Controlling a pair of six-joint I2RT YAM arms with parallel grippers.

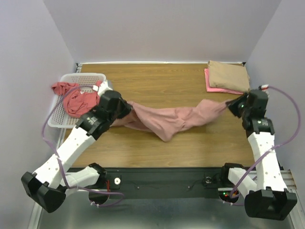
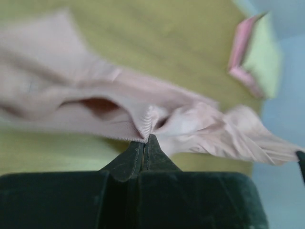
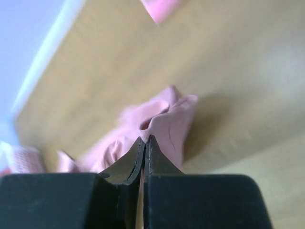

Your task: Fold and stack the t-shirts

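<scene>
A dusty-pink t-shirt [image 1: 167,119] is stretched between my two grippers, lifted off the table with its middle sagging; its printed front does not show. My left gripper [image 1: 125,109] is shut on the ribbed collar, seen pinched at the fingertips [image 2: 151,151] in the left wrist view. At the right end, my right gripper [image 1: 232,106] is shut on the other end of the shirt, and in the right wrist view a fold of pink cloth [image 3: 167,131] rises from the closed tips. Both wrist views are blurred.
A white basket [image 1: 58,117] with a red shirt [image 1: 78,102] inside stands at the left. Folded beige cloth [image 1: 228,76] lies on folded pink cloth [image 1: 208,82] at the back right. The back middle of the wooden table [image 1: 152,81] is bare.
</scene>
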